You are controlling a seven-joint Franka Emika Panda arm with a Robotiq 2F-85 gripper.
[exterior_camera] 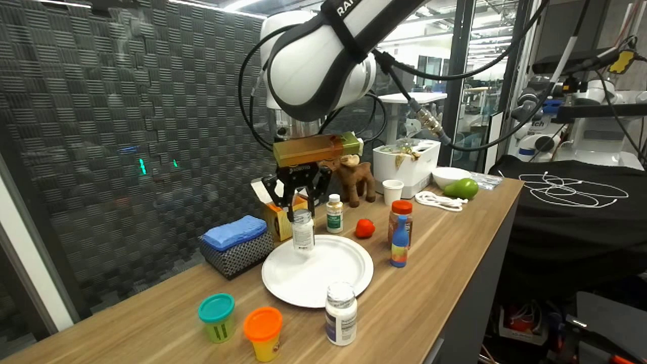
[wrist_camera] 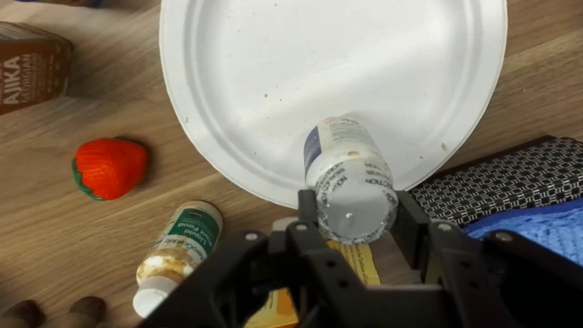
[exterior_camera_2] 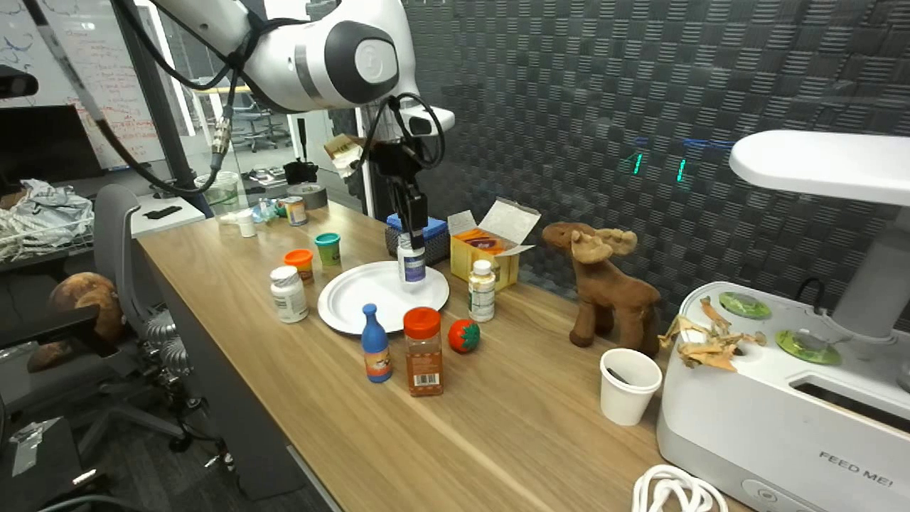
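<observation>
A white bottle (exterior_camera: 303, 233) with a clear-sealed cap is gripped near its top by my gripper, which is shut on it. In the wrist view the bottle (wrist_camera: 347, 145) stands between the two fingers, its lid towards the camera. Beneath it lies a round white plate (exterior_camera: 321, 279); the bottle is over the plate's rear part, close to its surface. Whether its base touches the plate I cannot tell. The plate (exterior_camera_2: 354, 294) holds nothing else. A similar white bottle (exterior_camera: 340, 315) stands on the table in front of the plate.
Behind the plate are a patterned box with blue cloth (exterior_camera: 235, 236), a yellow carton (exterior_camera_2: 490, 256) and a plant-food bottle (exterior_camera: 334, 215). A red strawberry (wrist_camera: 112, 166), spice jar (exterior_camera_2: 423, 350) and blue bottle (exterior_camera_2: 375, 345) stand beside it. Teal-lidded (exterior_camera: 217, 318) and orange-lidded (exterior_camera: 264, 333) tubs are at the front.
</observation>
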